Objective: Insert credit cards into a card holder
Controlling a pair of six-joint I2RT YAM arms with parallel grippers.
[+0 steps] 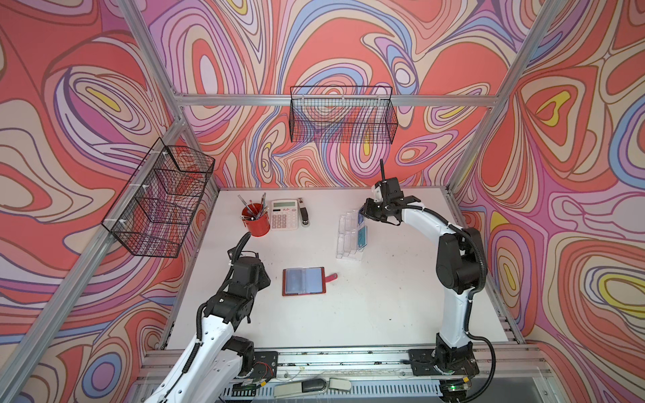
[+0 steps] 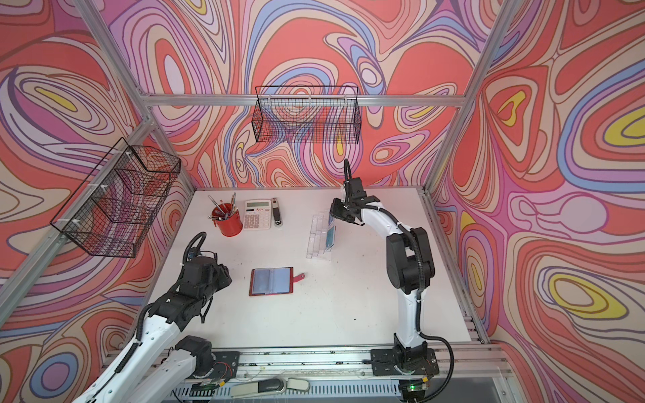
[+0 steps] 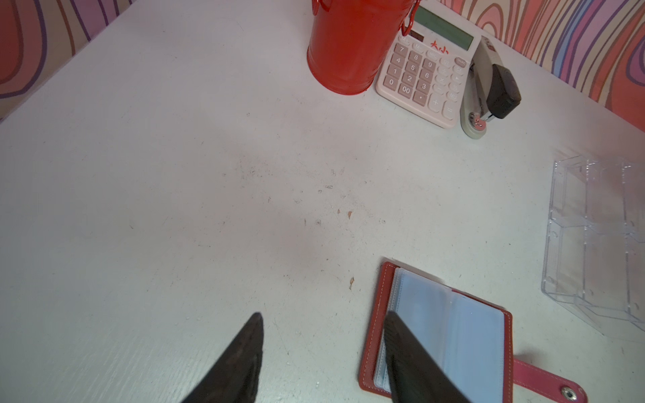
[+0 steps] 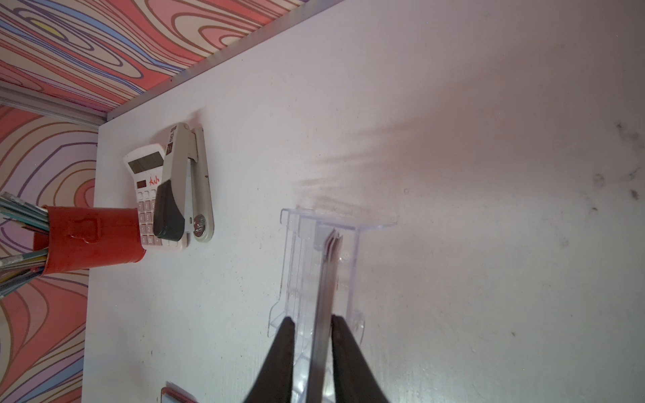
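A clear acrylic holder stands on the table's right half, with cards upright along its right side. My right gripper is over those cards, its fingers part open either side of their edge; whether they touch is unclear. The red card wallet lies open at front centre, showing clear sleeves and a pink strap. My left gripper hovers left of the wallet, open and empty.
A red pen bucket, calculator and stapler stand at the back left. Wire baskets hang on the walls. The front and right table areas are otherwise clear.
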